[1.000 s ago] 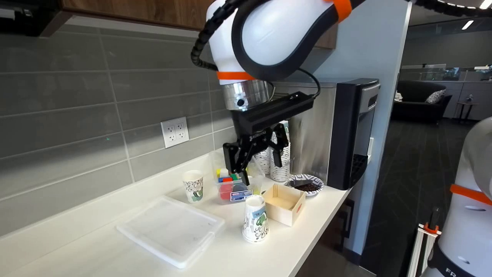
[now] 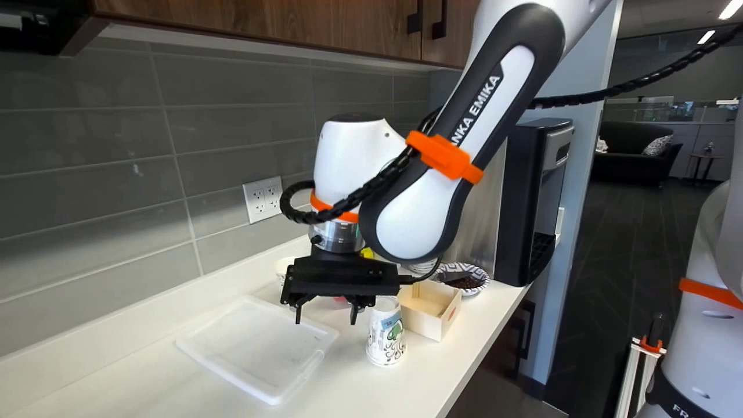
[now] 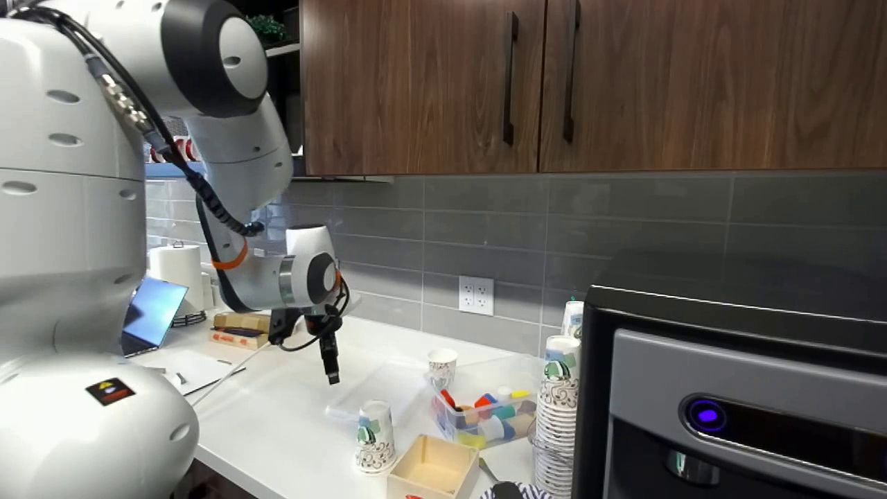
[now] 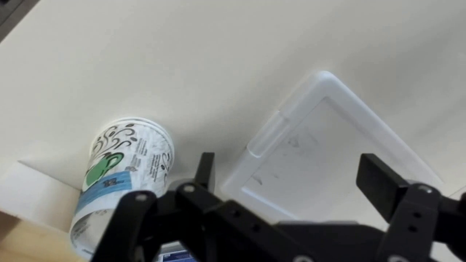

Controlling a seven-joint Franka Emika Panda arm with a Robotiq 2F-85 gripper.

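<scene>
My gripper [image 2: 325,317] is open and empty, pointing down above the counter near the flat clear lid [image 2: 254,352]. In the wrist view the lid [image 4: 332,148] shows between and beyond the spread fingers. A patterned paper cup [image 2: 385,338] stands rim-down on the counter, apart from the gripper; in the wrist view this cup [image 4: 126,161] is left of the fingers. The second exterior view shows another paper cup [image 3: 442,366] near the wall and a clear bin [image 3: 486,412] of colourful items. My arm hides most of that bin in the first exterior view.
A small wooden box [image 3: 436,470] adjoins the near cup. Tall cup stacks [image 3: 557,416] and a black dispenser [image 3: 732,357] stand to the right. A patterned bowl [image 2: 473,282] sits by the dispenser. Counter left of the lid holds a laptop, papers, boxes and a paper towel roll.
The gripper has come down and left, from above the bin to near the lid, and has turned and levelled. The near cup, lid and box have stayed put.
</scene>
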